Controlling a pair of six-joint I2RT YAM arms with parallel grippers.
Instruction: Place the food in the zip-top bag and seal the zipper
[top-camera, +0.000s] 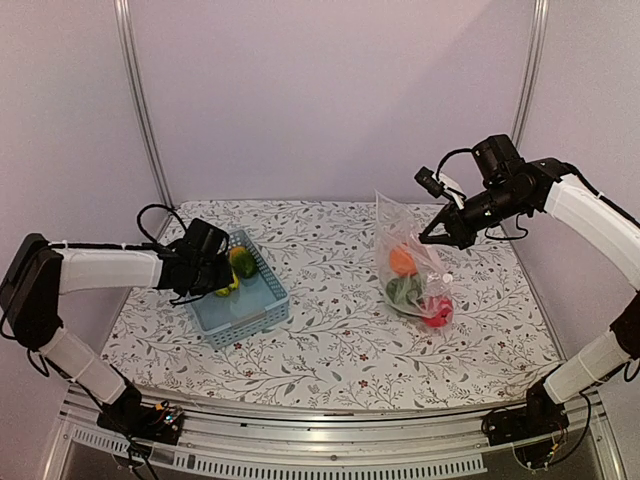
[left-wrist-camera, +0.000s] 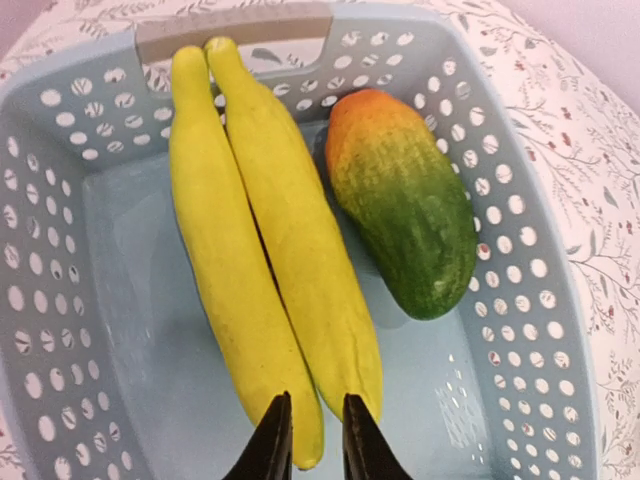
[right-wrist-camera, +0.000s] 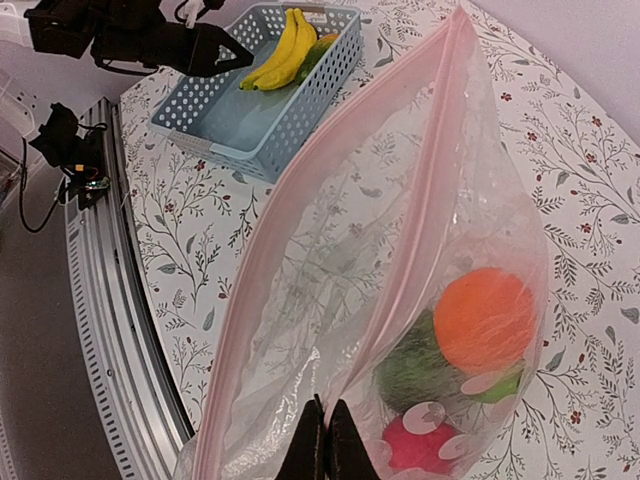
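Note:
My left gripper hovers over the blue basket, its fingers parted with nothing between them. In the basket lie two yellow bananas side by side and a green-orange mango. My right gripper is shut at the edge of the pink zip top bag, holding it upright with its mouth spread. Inside the bag show an orange item, a green one and a red one.
The patterned table is clear between basket and bag and along the front. Pale walls stand at the back and sides.

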